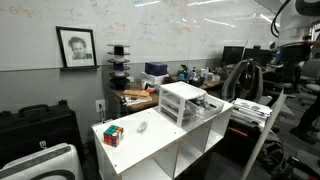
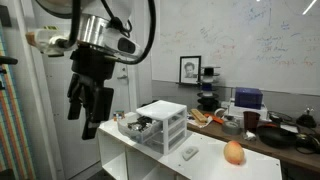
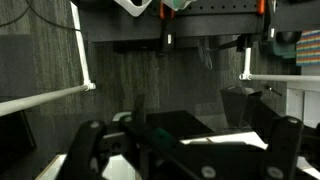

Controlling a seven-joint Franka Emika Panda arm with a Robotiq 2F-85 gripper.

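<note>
High at the left of exterior view 2, my gripper [image 2: 90, 118] hangs apart from the white cabinet top, with no object in its grasp. In the wrist view the gripper is open, its dark fingers [image 3: 88, 148] spread wide above the floor. A white drawer unit [image 1: 182, 103] stands on the cabinet top [image 1: 150, 145]; one drawer [image 2: 140, 125] is pulled out with small items inside. Near one end sits a multicoloured cube [image 1: 113, 135]. A rounded orange fruit [image 2: 234, 152] shows in exterior view 2, apart from the cube.
A small pale object [image 2: 190, 153] lies on the cabinet top between the drawer unit and the orange thing. Behind runs a cluttered wooden desk [image 2: 260, 146]. A stack of papers [image 1: 252, 110] stands at the right. Open floor [image 3: 180, 85] lies under my gripper.
</note>
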